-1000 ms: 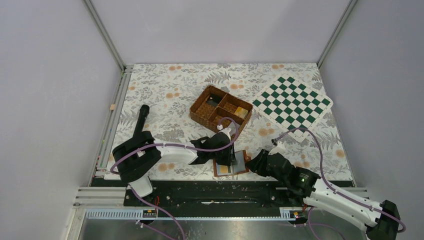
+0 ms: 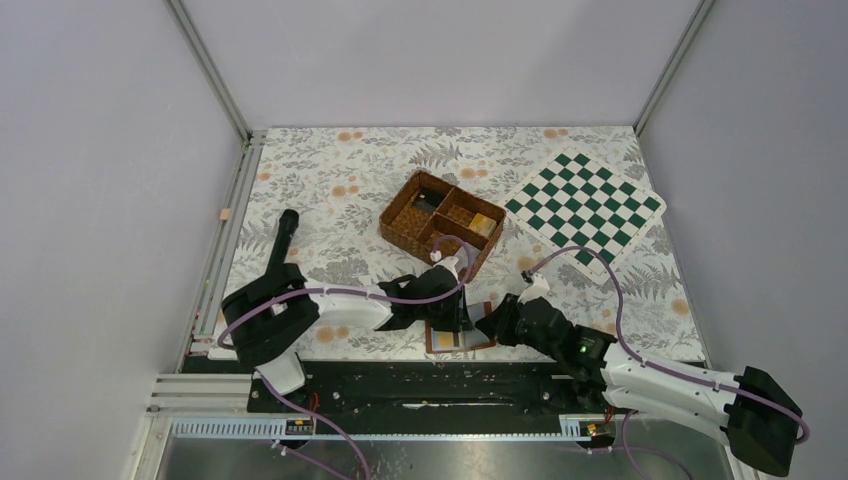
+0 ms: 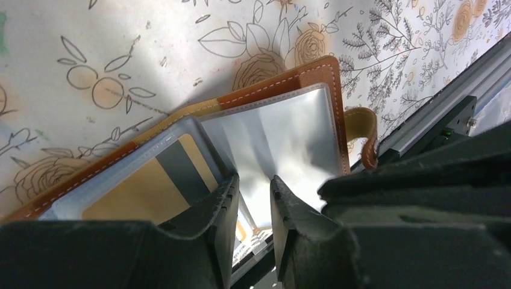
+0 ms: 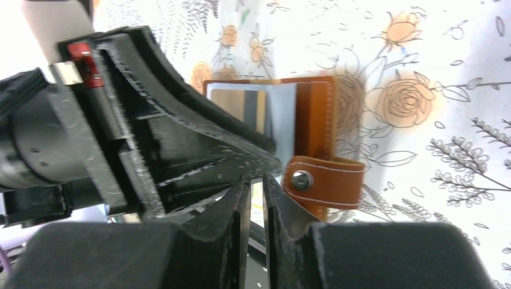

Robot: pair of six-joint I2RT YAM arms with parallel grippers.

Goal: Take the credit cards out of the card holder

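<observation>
The brown leather card holder (image 2: 430, 348) lies open near the table's front edge, its clear sleeves facing up. A tan card with a dark stripe (image 3: 135, 195) shows under the plastic on its left half. On the other half, the clear sleeve (image 3: 289, 132) shows no card. My left gripper is nearly closed at the fold between the halves, with a sleeve edge between its fingertips. From the right, my right gripper reaches the holder's strap side, its fingers slightly apart and nothing visibly held. The snap strap (image 4: 325, 183) sits just beyond them.
Behind the arms stands a divided wicker basket (image 2: 400, 237) with a few items inside. A green-and-white checkered board (image 2: 585, 210) lies at the back right. A black object (image 2: 284, 238) rests at the left. The table's front edge runs close to the holder.
The right gripper has moved left, over the holder's right edge. The left arm and the holder have shifted only slightly left.
</observation>
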